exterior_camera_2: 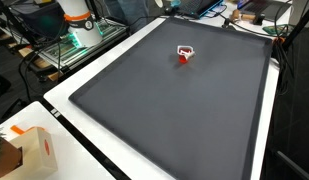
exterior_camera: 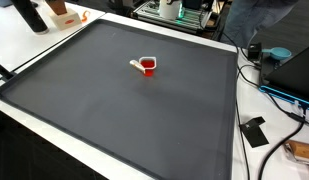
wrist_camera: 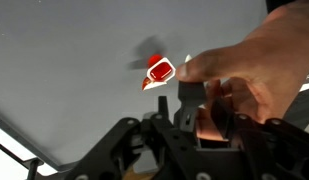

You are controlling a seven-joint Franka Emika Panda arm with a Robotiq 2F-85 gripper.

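A small red piece with a white squarish rim lies on the dark board; I see this red-and-white piece (exterior_camera: pixel 148 64) in exterior view 1, again as a red-and-white piece (exterior_camera_2: pixel 184 54) in exterior view 2, and as a red-and-white piece (wrist_camera: pixel 161 71) in the wrist view. A short pale stick (exterior_camera: pixel 137 66) rests beside it. In the wrist view, a person's hand (wrist_camera: pixel 256 62) reaches in from the right to my gripper. Something dark stands by the fingertips, partly covered by the hand; whether the fingers hold it is unclear. Neither exterior view clearly shows the gripper.
Most of the dark board (exterior_camera: pixel 124 100) is bare. Cables and dark equipment (exterior_camera: pixel 284 80) occupy the right side in exterior view 1. A wooden-looking block (exterior_camera_2: pixel 34 155) sits at the lower left in exterior view 2.
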